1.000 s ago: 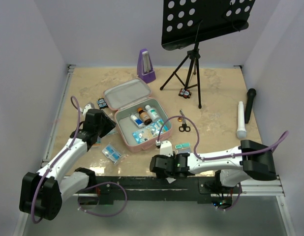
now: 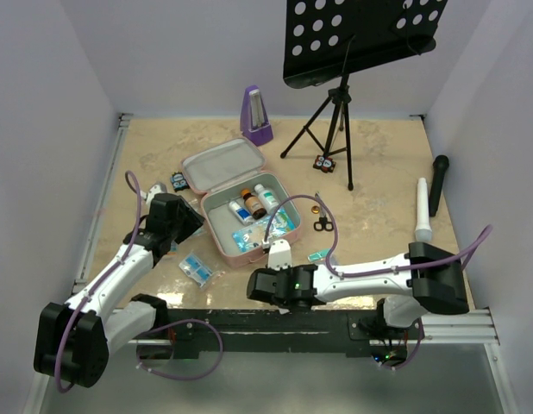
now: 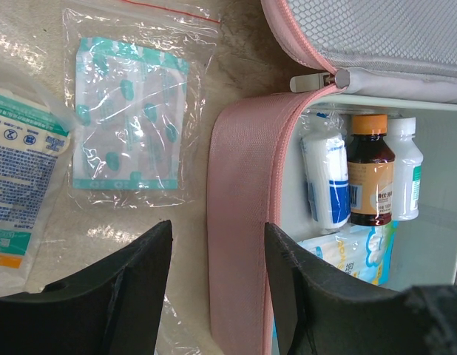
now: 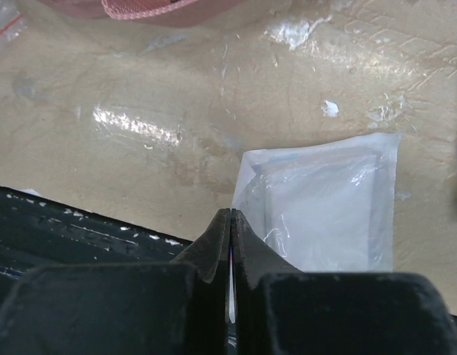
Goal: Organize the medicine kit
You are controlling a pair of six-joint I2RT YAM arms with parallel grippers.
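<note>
The pink-trimmed medicine case (image 2: 223,181) lies open, holding a brown bottle (image 3: 370,185), a white bottle (image 3: 405,177), a wrapped white item (image 3: 325,185) and blue packets (image 3: 339,251). Left of it in the left wrist view are bagged packets (image 3: 127,118) and a printed bag (image 3: 14,177). My left gripper is open over the case's left side, nothing between its fingers. My right gripper is shut, tips at the left edge of a white flat pouch (image 4: 325,207) near the table's front edge; whether it touches is unclear.
A music stand (image 2: 342,95) and purple metronome (image 2: 255,121) stand at the back. Scissors (image 2: 323,222) lie right of the case; a black microphone (image 2: 438,181) and white cylinder (image 2: 423,207) lie at the far right. The table's middle-right is fairly clear.
My right arm has moved left along the front of the table over the last second. The left arm and case look unchanged.
</note>
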